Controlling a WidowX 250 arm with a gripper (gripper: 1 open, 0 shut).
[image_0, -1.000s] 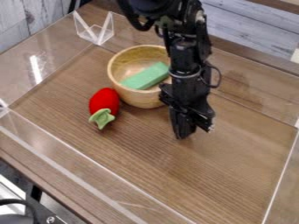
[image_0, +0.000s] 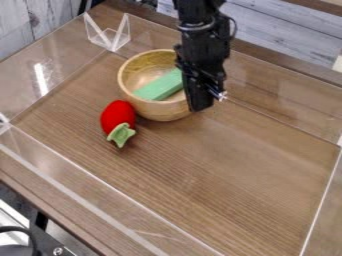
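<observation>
My black gripper (image_0: 203, 92) hangs at the right rim of a tan bowl (image_0: 143, 62); it looks shut, with nothing visible between its fingers. Inside the bowl lies a green block (image_0: 159, 86), partly near the arm. A red object with a green top (image_0: 116, 120), like a toy strawberry or pepper, lies on the wooden table (image_0: 227, 180) in front of the bowl, to its left.
A clear angular object (image_0: 107, 30) stands at the back left. The right and front of the table are bare, bordered by raised edges.
The arm has moved back and up in the view, from over the bare table right of the bowl to the bowl's right rim. The bowl, with the block in it, has shifted slightly left; the other objects look all but unmoved.
</observation>
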